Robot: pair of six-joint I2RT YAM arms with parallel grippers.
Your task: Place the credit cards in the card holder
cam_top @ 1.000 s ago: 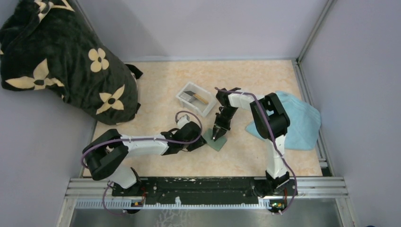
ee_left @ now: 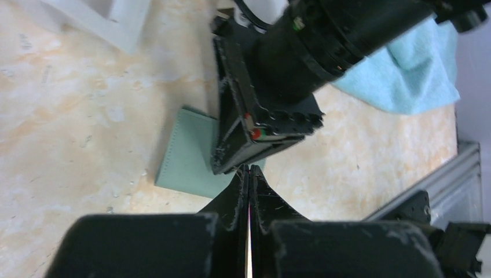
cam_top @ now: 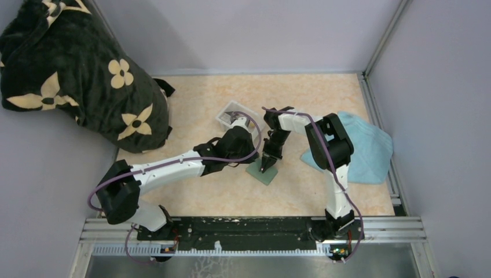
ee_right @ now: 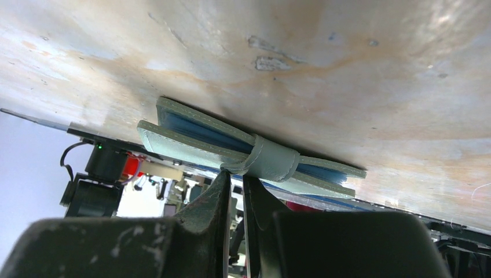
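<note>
A green card holder lies at the table's middle, its strap and layered blue inside seen in the right wrist view. My right gripper is at the holder's strap, fingers close together with a narrow slit; whether it grips the holder is unclear. My left gripper is shut with nothing visible between its fingers, hanging above and beside the right one. A white tray behind holds small items, partly hidden by the left arm; cards cannot be made out clearly.
A blue cloth lies at the right. A large dark patterned cushion fills the back left. The table is otherwise clear at front left and along the back.
My left gripper and arm have moved back toward the tray, now covering part of it. The right arm and holder look nearly unchanged.
</note>
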